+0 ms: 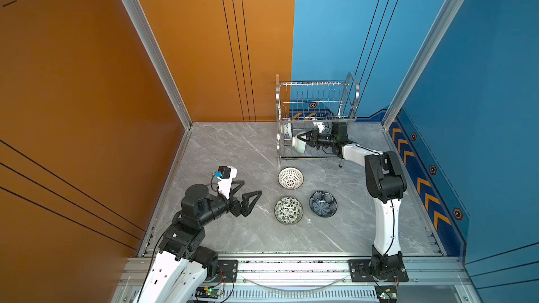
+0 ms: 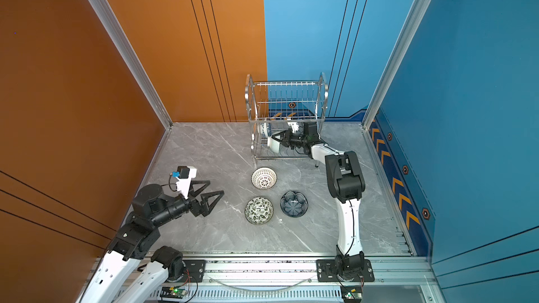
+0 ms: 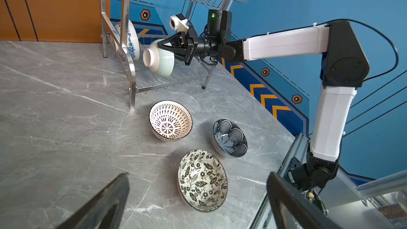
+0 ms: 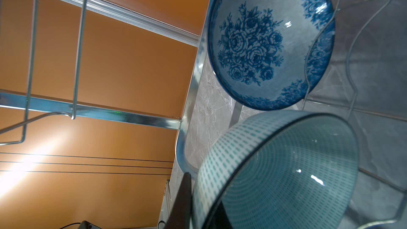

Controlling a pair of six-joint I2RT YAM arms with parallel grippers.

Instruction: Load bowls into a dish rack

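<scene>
The metal dish rack (image 1: 278, 140) stands at the back of the table. Inside its lower tier my right gripper is shut on the rim of a pale green bowl (image 4: 292, 173), which is tipped on its side. Just beyond it, a blue flowered bowl (image 4: 254, 38) leans in the rack. On the table in front are a cream bowl with dark dashes (image 3: 170, 120), a leaf-patterned bowl (image 3: 202, 180) and a dark blue bowl (image 3: 229, 138), all upright. To their left, my left gripper (image 1: 253, 188) hangs open and empty.
The rack's upper tier (image 1: 317, 101) overhangs the right gripper and looks empty. Wire dividers (image 4: 349, 59) rise close to the held bowl. Bare table (image 1: 224, 146) lies left of the bowls.
</scene>
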